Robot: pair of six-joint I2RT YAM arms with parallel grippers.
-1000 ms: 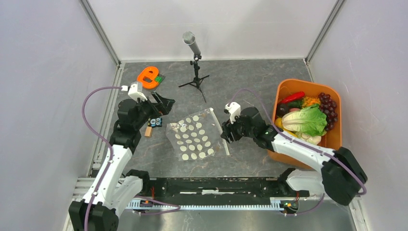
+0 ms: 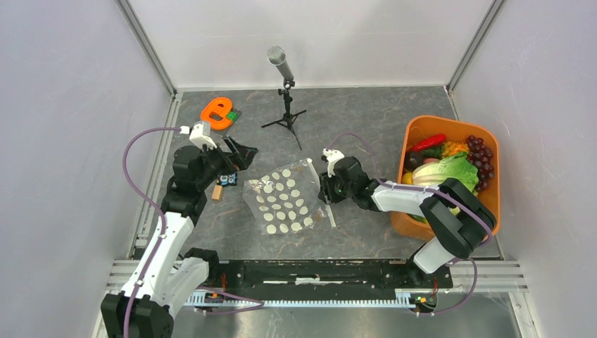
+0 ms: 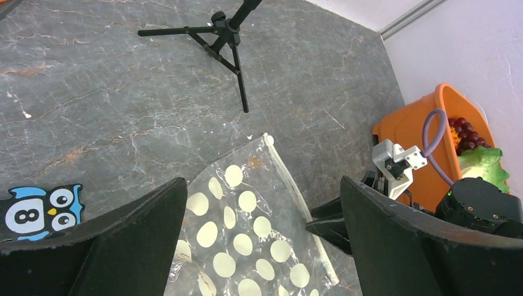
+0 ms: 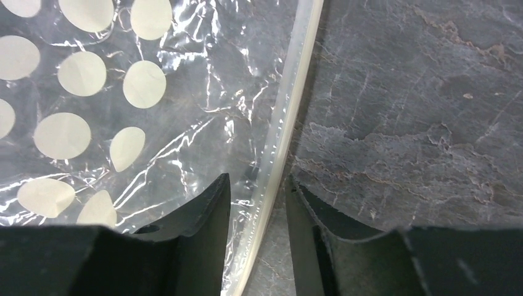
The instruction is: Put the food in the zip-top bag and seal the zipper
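The clear polka-dot zip bag (image 2: 281, 201) lies flat on the dark table, zipper strip (image 4: 280, 135) along its right edge. My right gripper is low over that strip, fingertips straddling it, fingers part open; whether they touch it I cannot tell. My left gripper (image 2: 236, 155) hangs open above and left of the bag, nothing between its fingers. An orange bin (image 2: 399, 224) on the right holds lettuce (image 2: 447, 169), grapes (image 2: 482, 158), a red pepper and other food.
A microphone stand (image 2: 287, 116) stands behind the bag. An orange object (image 2: 215, 105), an owl-patterned item (image 3: 46, 213) and a small wooden block (image 2: 217, 193) lie at the left.
My right gripper has moved left onto the bag's zipper edge, its arm shifting up in the top view. The left arm is nearly still.
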